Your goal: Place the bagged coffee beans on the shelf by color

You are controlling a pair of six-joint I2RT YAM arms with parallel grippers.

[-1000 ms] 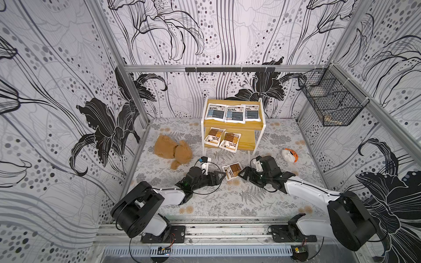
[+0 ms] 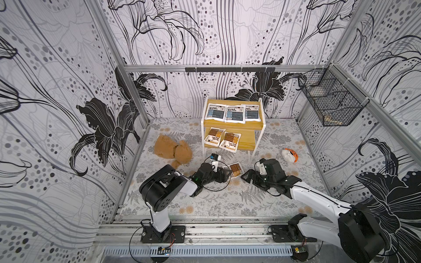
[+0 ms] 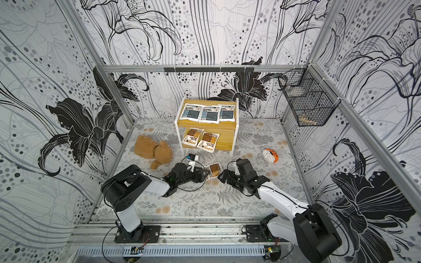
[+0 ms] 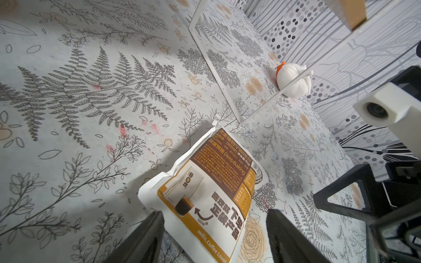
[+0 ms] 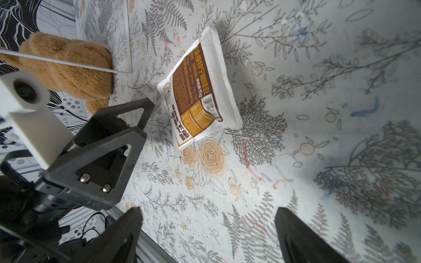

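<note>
One brown-labelled coffee bag point(image 4: 214, 188) lies flat on the floor cloth in front of the shelf point(image 2: 234, 125). My left gripper is open, its fingers either side of the bag's near end in the left wrist view, with nothing clamped. On the other side of the bag, my right gripper stands open over bare cloth; the bag is seen farther out in the right wrist view. Blue-labelled bags point(image 2: 235, 113) rest in a row of three on the upper board. Two brown bags point(image 2: 230, 141) lie on the lower board, left and middle.
The lower board's right end point(image 3: 225, 139) is bare. A brown plush toy point(image 2: 173, 149) lies left of the shelf, and a white-and-orange toy point(image 2: 289, 155) to its right. A wire basket point(image 2: 335, 100) hangs on the right wall. White shelf legs stand close behind the bag.
My left arm has extended to the right, bringing its gripper partly over the bag in the top left view. The right gripper has drawn slightly rightward, away from the bag.
</note>
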